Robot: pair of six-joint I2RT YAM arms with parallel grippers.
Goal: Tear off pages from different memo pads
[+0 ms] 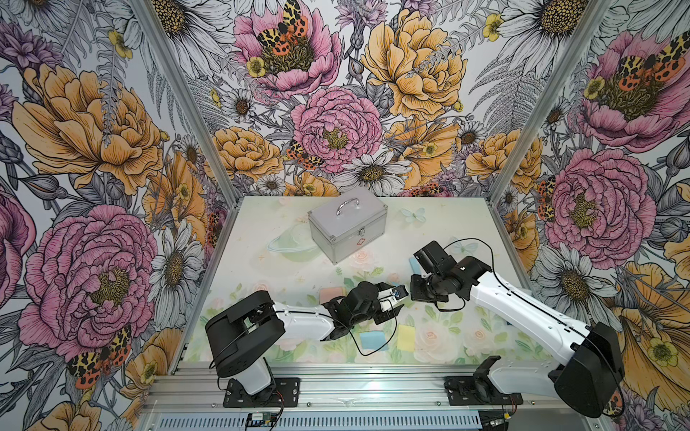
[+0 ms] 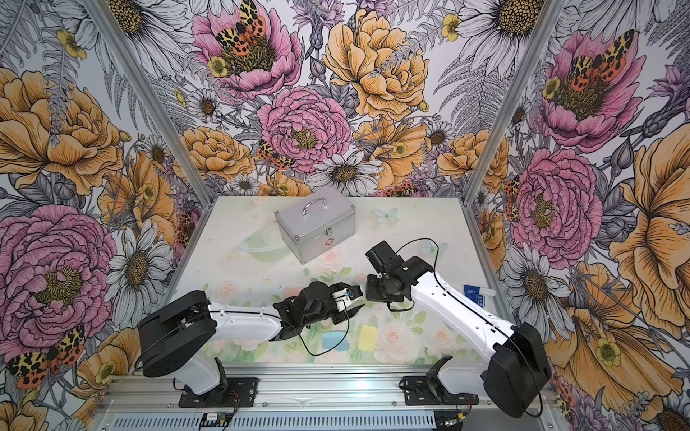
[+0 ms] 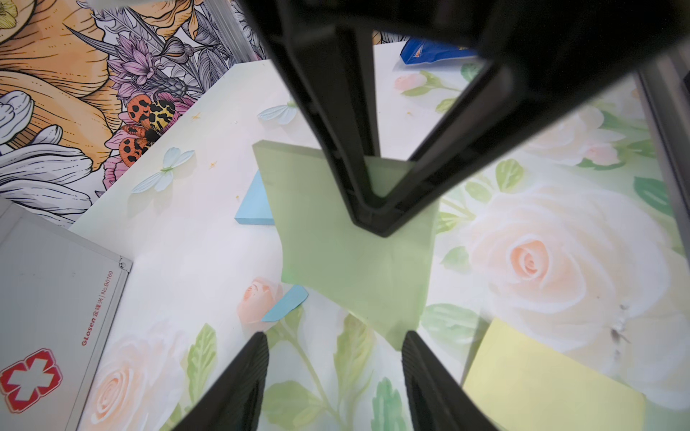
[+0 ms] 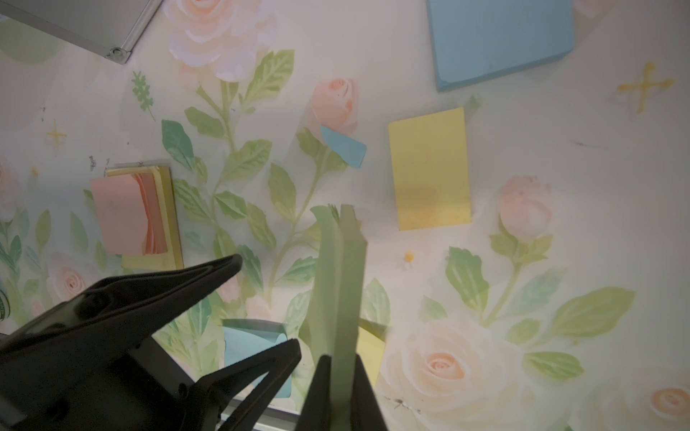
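Observation:
A green memo pad [image 3: 345, 273] hangs above the table, with my right gripper shut on it. In the right wrist view the pad is seen edge-on, and a green sheet [image 4: 325, 276] curls away from its left side. My left gripper is open, its fingers [image 4: 276, 359] pointing at the pad with nothing between them. Lying on the table are a blue pad [image 4: 503, 43], a yellow sheet or pad [image 4: 431, 172] and a pink pad [image 4: 122, 215] stacked on a yellow one [image 4: 172, 222].
The grey metal case [image 1: 348, 222] stands at the back, left of both grippers. A small blue scrap [image 4: 345, 147] lies on the flowered tabletop. Nearer the front edge are a blue sheet [image 1: 373, 339] and a yellow sheet [image 1: 406, 337]. A blue packet [image 2: 474, 294] sits by the right edge.

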